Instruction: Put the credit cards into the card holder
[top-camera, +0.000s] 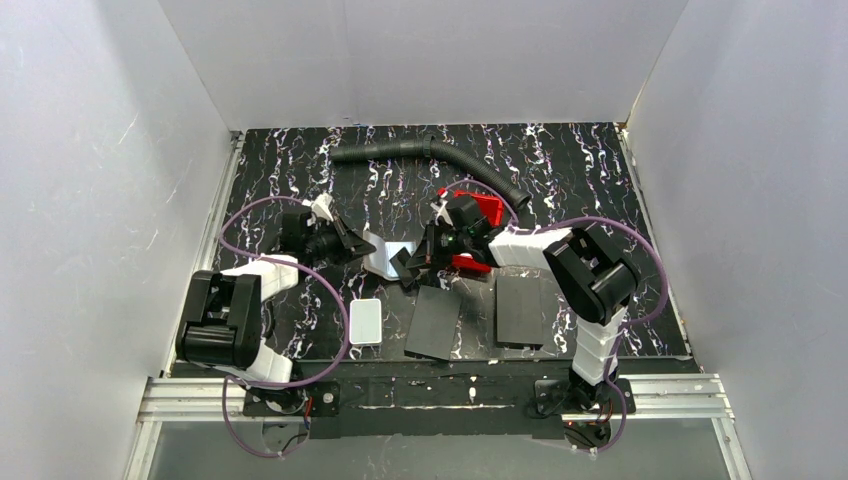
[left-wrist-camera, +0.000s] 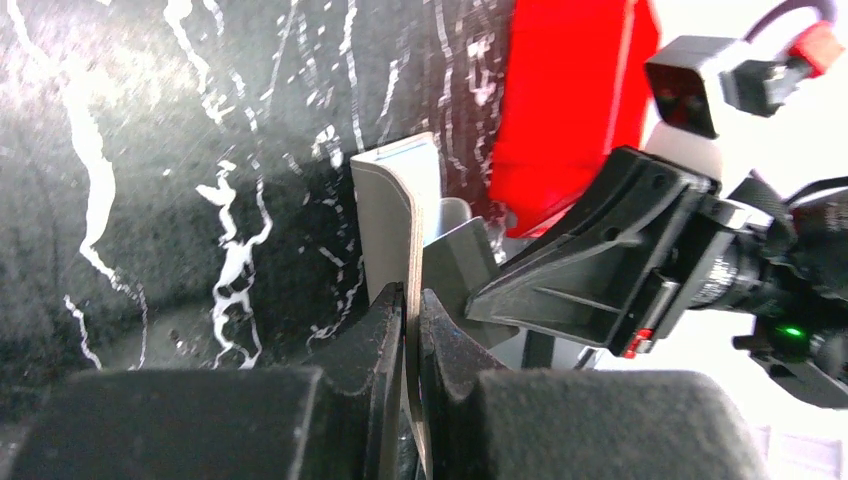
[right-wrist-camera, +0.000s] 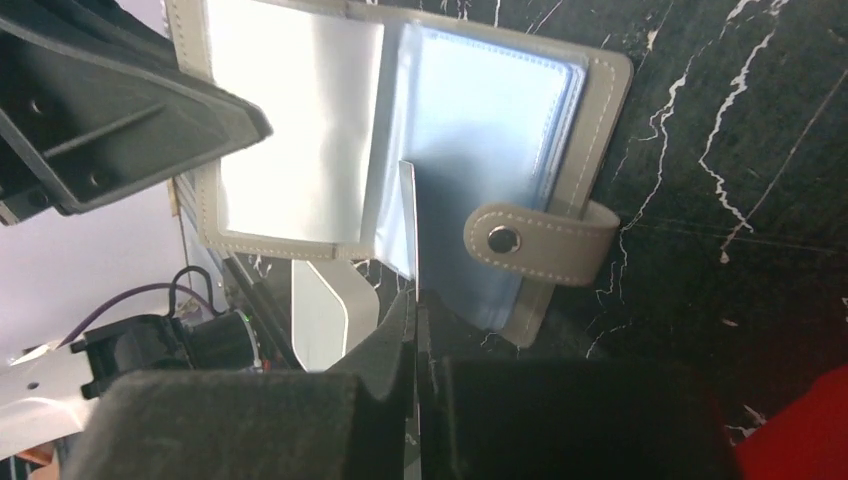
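The open grey-beige card holder (right-wrist-camera: 590, 110) with clear sleeves lies between my two arms, its strap (right-wrist-camera: 545, 245) with a round snap hanging at one side. My left gripper (top-camera: 368, 250) is shut on the holder's cover (left-wrist-camera: 385, 215), which stands tilted up between the fingertips. A dark card (top-camera: 403, 267) is pinched in my right gripper (top-camera: 421, 262). In the right wrist view that card (right-wrist-camera: 409, 210) appears nearly edge-on above the clear sleeves; whether its edge is inside a pocket I cannot tell. The left wrist view shows the dark card (left-wrist-camera: 458, 262) beside the raised cover.
Beneath the right gripper stands a red bin (top-camera: 487, 207), close to that arm. A white rectangular case (top-camera: 366, 321) and two dark flat slabs, one left (top-camera: 433, 322) and one right (top-camera: 518, 311), lie in front. A black ribbed tube (top-camera: 430, 150) crosses the back.
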